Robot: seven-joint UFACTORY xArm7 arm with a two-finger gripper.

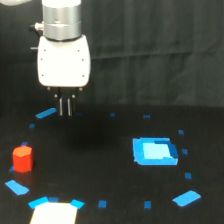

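Note:
My gripper [65, 107], a white hand with two thin dark fingers, hangs at upper left of the camera view, above the dark table. A narrow gap seems to show between the fingertips, and I make out no object there. Whether the fingers are fully shut is too small to tell. A red block [22, 158] with a many-sided outline rests at the left, below and left of the fingers, apart from them. To the right lies a blue-bordered square [137, 151] with a white patch [157, 151] inside.
At the bottom edge a cream-coloured object [54, 214] is partly cut off. Blue tape strips [187, 198] and several small blue marks lie around the table. A dark curtain [150, 60] hangs behind. The table's middle is clear.

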